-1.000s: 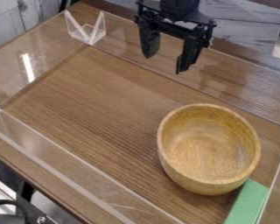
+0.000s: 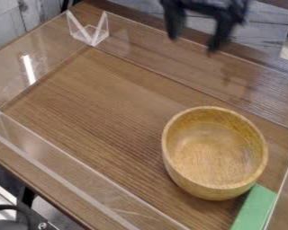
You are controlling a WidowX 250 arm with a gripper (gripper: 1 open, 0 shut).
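My dark gripper (image 2: 204, 20) is at the top of the camera view, blurred, above the back of the wooden table (image 2: 86, 108); its two fingers hang down, apart. A round tan wooden bowl (image 2: 214, 180) sits at the lower right, well apart from the gripper, with nothing visible inside it.
A green block (image 2: 255, 213) lies right of the bowl at the bottom edge. A clear angular holder (image 2: 89, 29) stands at the back left. Transparent edging runs along the left side. The middle of the table is bare.
My gripper has moved up and back, away from the bowl, since a second ago, when it hung lower. The bowl has not moved.
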